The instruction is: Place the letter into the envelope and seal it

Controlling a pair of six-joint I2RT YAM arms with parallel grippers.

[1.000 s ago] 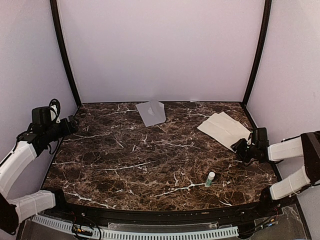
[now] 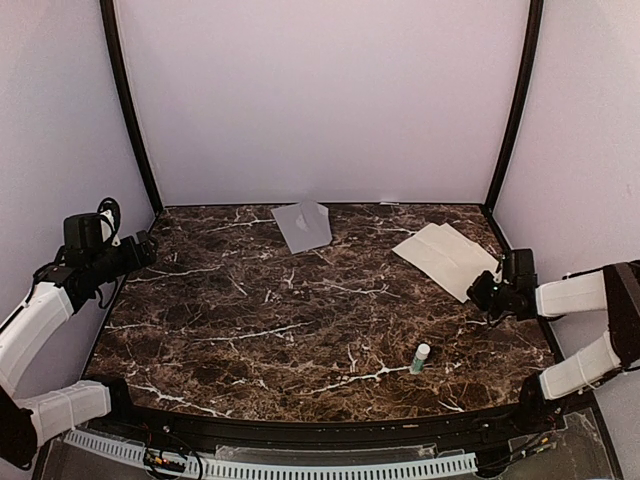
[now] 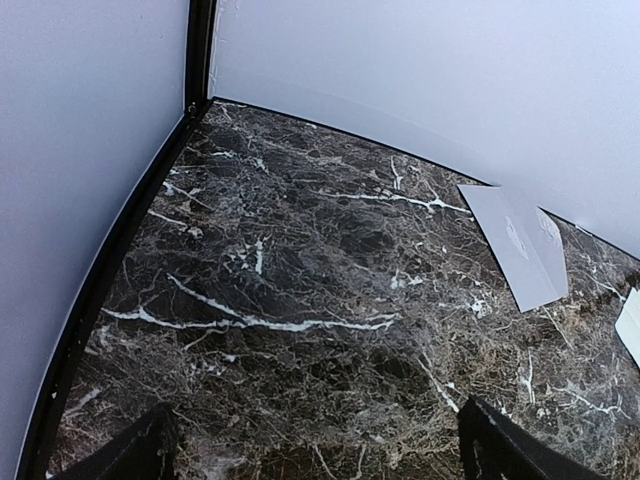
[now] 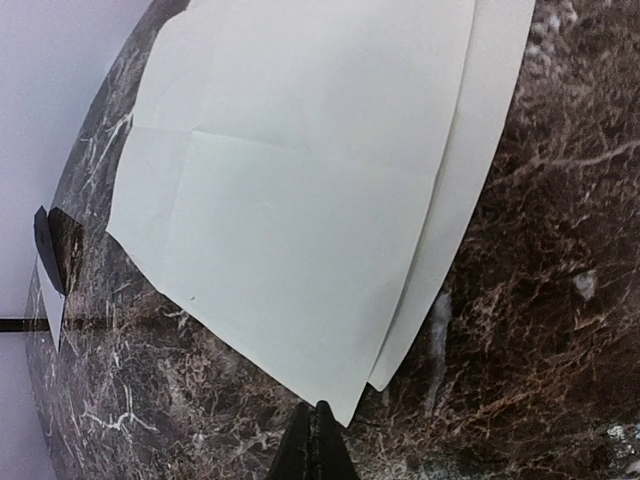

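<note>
A cream folded letter lies flat on the right side of the table. In the right wrist view the letter shows crease lines, with its near corner just beyond the fingertips. My right gripper is shut, its tips pressed together with nothing between them; the letter's corner lies outside them. The grey-white envelope rests at the back of the table, left of the letter, and also appears as an envelope in the left wrist view. At the left edge, my left gripper stands open and empty, far from both papers.
A small glue bottle with a white cap stands upright toward the front right. White walls close off the back and sides. The middle and left of the dark marble table are free.
My right gripper closed at the near corner of the letter but didn't get hold of it. The left arm stays put.
</note>
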